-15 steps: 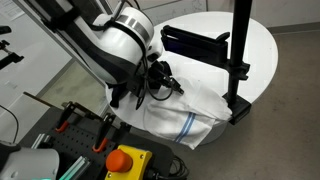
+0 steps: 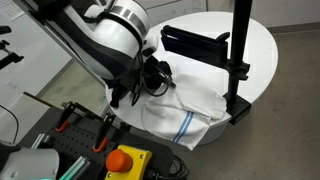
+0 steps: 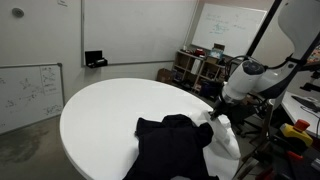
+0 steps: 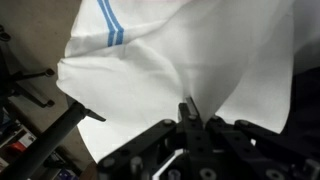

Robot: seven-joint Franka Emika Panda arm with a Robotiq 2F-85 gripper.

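Observation:
A white towel with blue stripes [image 2: 184,125] lies crumpled at the edge of the round white table [image 2: 258,60], partly hanging over it. My gripper is shut on the towel. In the wrist view, a fold of white cloth [image 4: 150,72] runs in to the fingertips, and the stripes show at the upper left. From the side, part of the white cloth [image 3: 217,132] rises toward the gripper. The arm hides some of the towel in exterior view 1.
A black post [image 2: 239,50] with a clamp and a dark crossbar [image 2: 195,46] stands beside the towel. A large dark shape [image 3: 168,150] fills the foreground in exterior view 2. Most of the white tabletop [image 3: 100,125] is bare.
The gripper has shifted slightly up and left in exterior view 1. The towel's striped part has moved a little left with it.

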